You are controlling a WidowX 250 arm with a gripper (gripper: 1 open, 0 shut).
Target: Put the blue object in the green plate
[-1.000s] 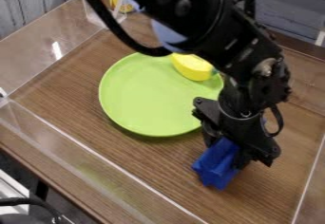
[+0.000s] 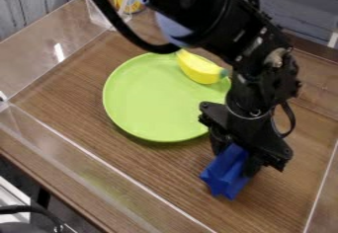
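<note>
The blue object (image 2: 224, 175) is on the wooden surface in the front right part of the camera view, its upper part hidden by the gripper. My black gripper (image 2: 243, 158) reaches down over it, with the fingers right at its top and sides. Whether those fingers press on the object is hard to make out. Up and to the left lies the green plate (image 2: 152, 99), flat and empty, apart from the yellow object.
A yellow object (image 2: 201, 67) sits at the plate's far right edge, close beneath the arm. Clear walls (image 2: 99, 174) border the tray along the left and front. Bare wood lies between the plate and the front wall.
The arm and gripper have shifted very slightly; the blue object stays in nearly the same place. Plate and yellow object have not moved.
</note>
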